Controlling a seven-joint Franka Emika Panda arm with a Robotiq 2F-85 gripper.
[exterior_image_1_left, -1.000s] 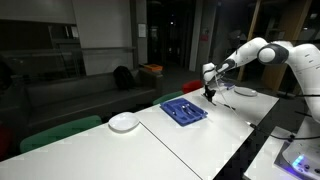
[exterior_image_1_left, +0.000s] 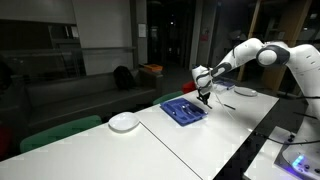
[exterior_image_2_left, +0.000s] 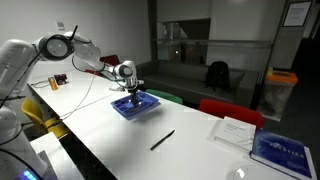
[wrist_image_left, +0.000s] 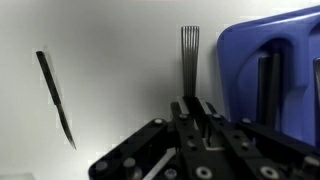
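A fork (wrist_image_left: 190, 62) with a dark handle is held in my gripper; its tines point away from the fingers in the wrist view. The fingers are shut on its handle. Close beside it, on the right of that view, lies the rim of a blue tray (wrist_image_left: 235, 75) with a dark-handled piece (wrist_image_left: 268, 90) inside. Exterior view 1 has my gripper (exterior_image_1_left: 205, 97) low at the right end of the blue tray (exterior_image_1_left: 176, 117). From the other side, the gripper (exterior_image_2_left: 132, 95) overlaps the tray (exterior_image_2_left: 150, 104), so the height between them is hard to judge.
A knife (wrist_image_left: 55, 95) with a black handle lies on the white table, left of the fork. Also on the table are a white plate (exterior_image_1_left: 124, 122) and a flat dark blue pack (exterior_image_2_left: 281, 151). Wide stretches of tabletop are bare.
My arm has shifted left in exterior view 1, bringing the gripper closer to the blue tray. The tray and the plate have stayed where they were.
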